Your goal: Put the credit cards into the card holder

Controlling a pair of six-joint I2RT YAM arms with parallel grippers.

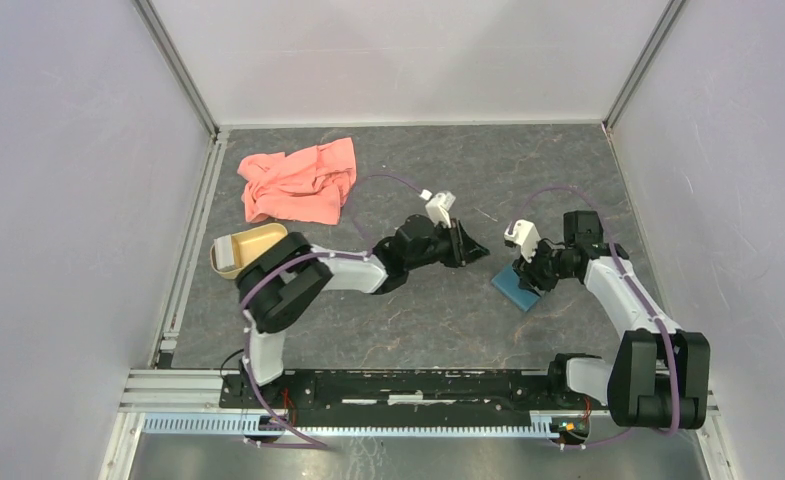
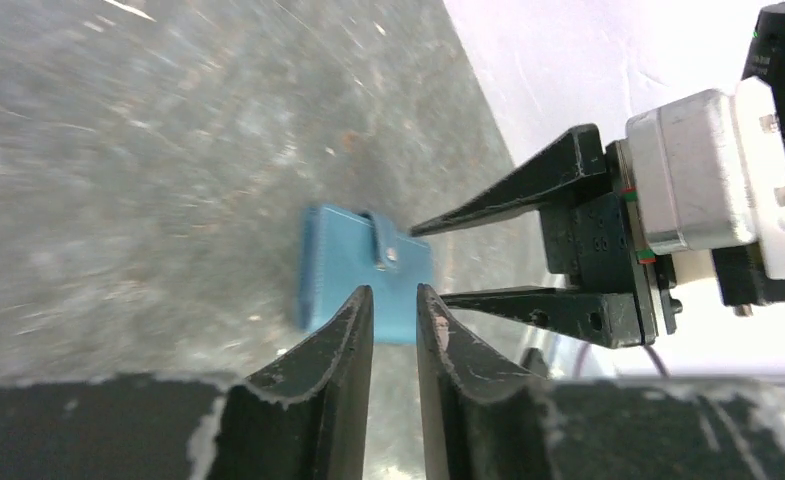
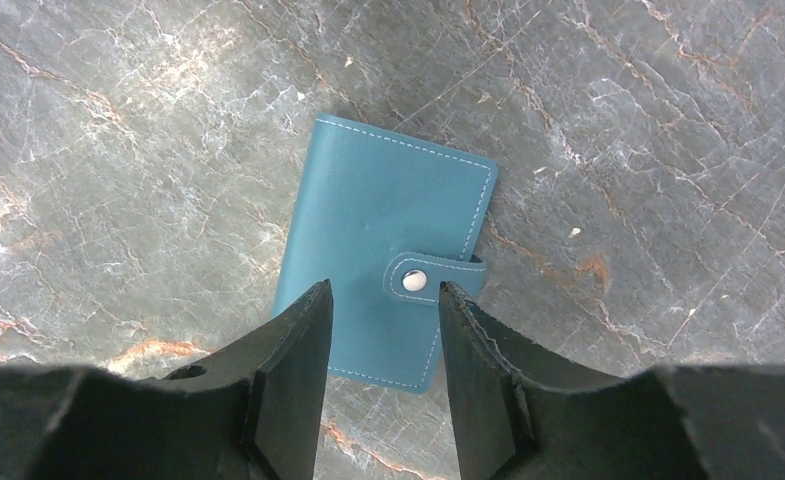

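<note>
The blue card holder [image 3: 368, 200] lies flat on the grey table, its strap folded over the front at a silver snap. In the top view, my right gripper [image 1: 534, 286] covers part of the card holder [image 1: 513, 290]. Seen from the right wrist, the right gripper is open above it with nothing held. My left gripper [image 1: 482, 252] hangs to the left of the holder, apart from it. From the left wrist, a narrow gap shows between the left gripper's tips [image 2: 395, 290], and it is empty. Loose credit cards cannot be made out in any view.
At the far left stands a yellow bin [image 1: 260, 248] with a pale block [image 1: 225, 253] in it; I cannot tell what the block is. Behind it lies a pink cloth [image 1: 303, 182]. Bare table surrounds the holder, especially in front and behind.
</note>
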